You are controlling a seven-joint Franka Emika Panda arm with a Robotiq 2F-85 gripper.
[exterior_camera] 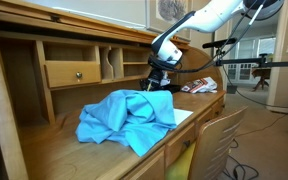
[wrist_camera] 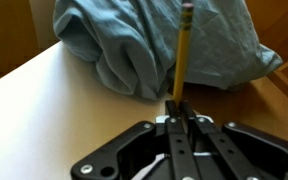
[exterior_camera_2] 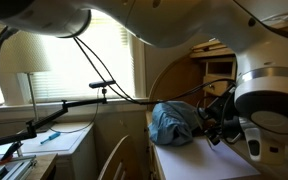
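A yellow pencil [wrist_camera: 182,55] with a pink eraser end stands up from between the fingertips of my gripper, which is shut on it. In the wrist view its eraser points away from the gripper, over the cloth. A blue cloth [wrist_camera: 149,45] lies bunched on the desk just beyond the gripper. The same cloth [exterior_camera: 129,120] fills the middle of the desk in exterior view 1, with my gripper behind it. A white sheet of paper [exterior_camera_2: 199,160] lies flat beside the cloth, below the gripper.
The wooden desk [exterior_camera: 59,155] has cubbies and a small drawer [exterior_camera: 72,74] along its back. A red and white packet [exterior_camera: 199,86] lies at the far end. A chair [exterior_camera: 216,140] stands in front. Bare desk shows at the near left.
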